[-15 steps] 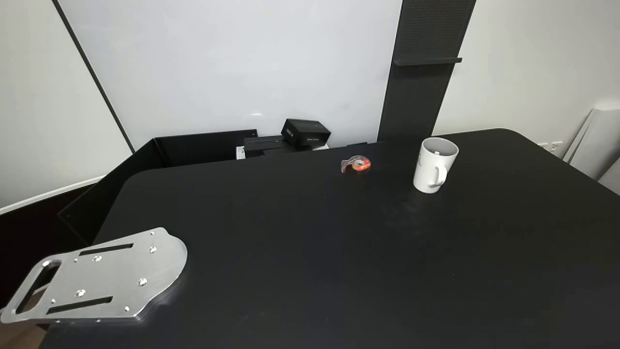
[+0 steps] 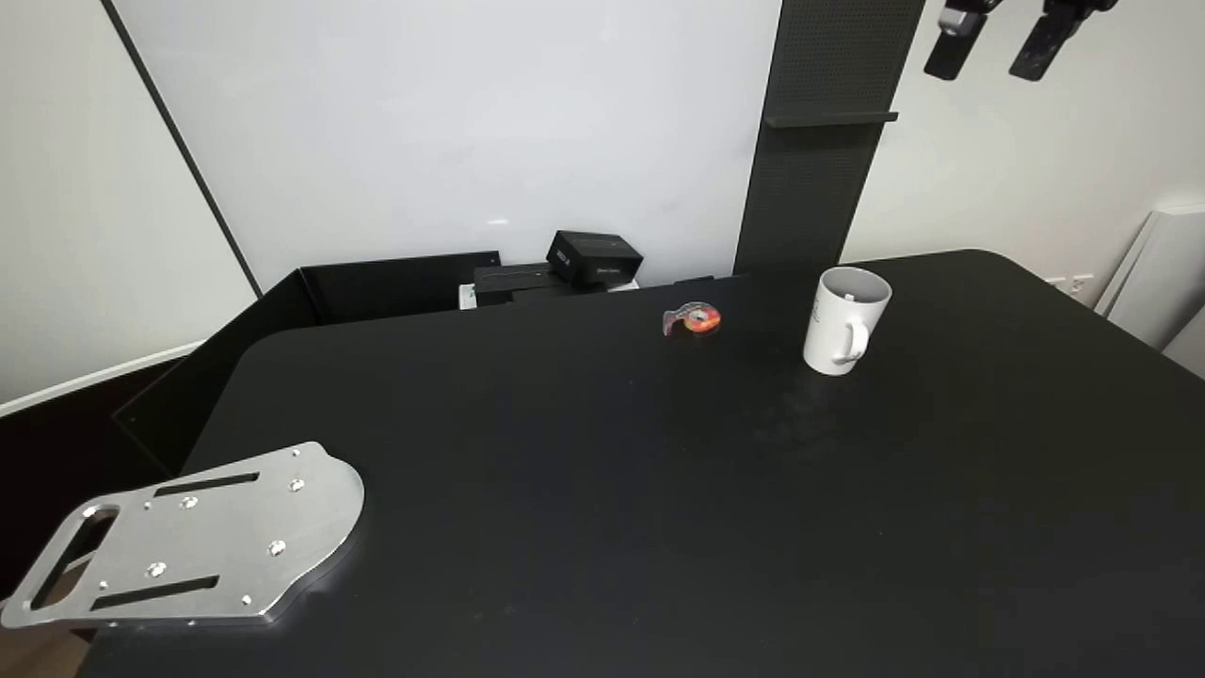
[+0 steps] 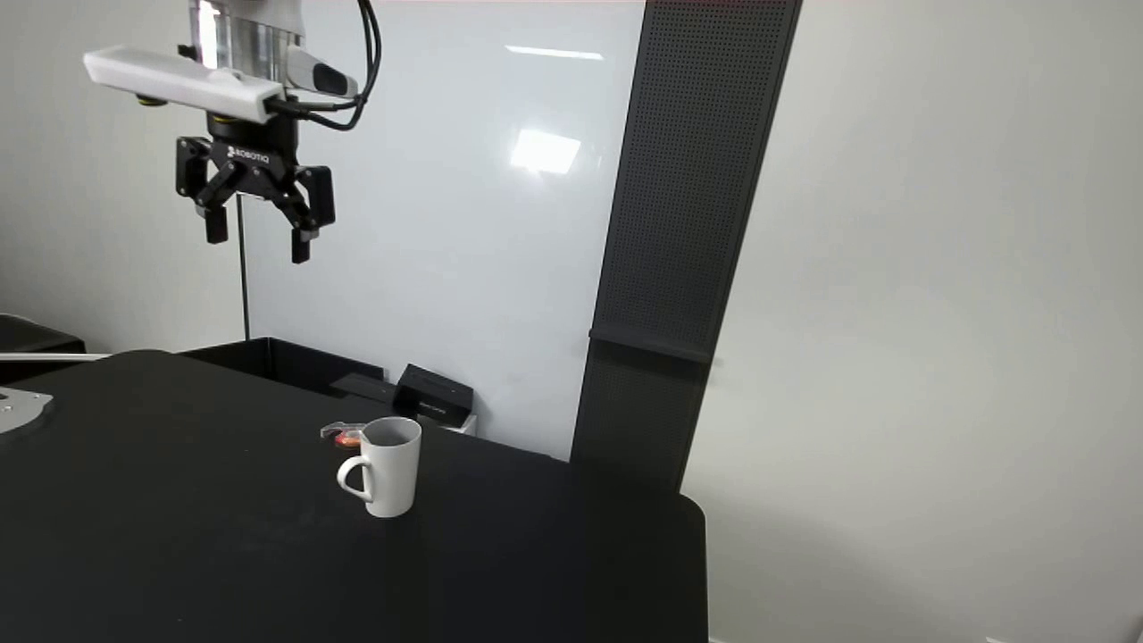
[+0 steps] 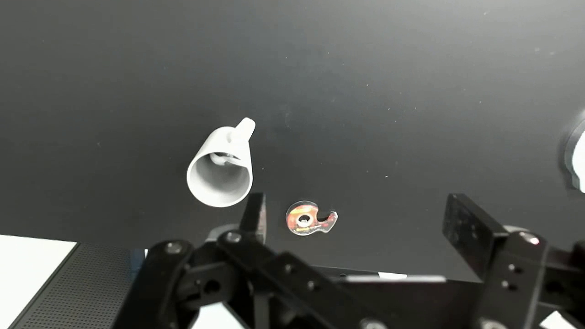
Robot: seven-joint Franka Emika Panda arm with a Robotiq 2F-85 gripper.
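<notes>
High above the black table, my gripper [image 3: 258, 248] hangs open with its fingers pointing down and nothing between them. Only its fingertips reach into the top right of exterior view 1. A white mug [image 2: 839, 330] stands upright near the table's far side; its handle faces the camera there, and a small pale item shows inside it in the wrist view. Beside it lies a tape dispenser [image 2: 700, 318] with an orange-red roll, flat on the table. From above, the dispenser [image 4: 305, 218] appears between my spread fingers, and the mug [image 4: 220, 170] is just beyond the left one.
A grey metal plate [image 2: 226, 531] with slots and bolts sits at the table's left edge. Black boxes [image 2: 595, 259] rest behind the far edge, near a whiteboard [image 2: 452, 124]. The table's middle and front [image 2: 633, 508] are clear.
My gripper's fingertips have come into the top right of exterior view 1, where none showed a second ago. The mug, dispenser and metal plate have stayed in place.
</notes>
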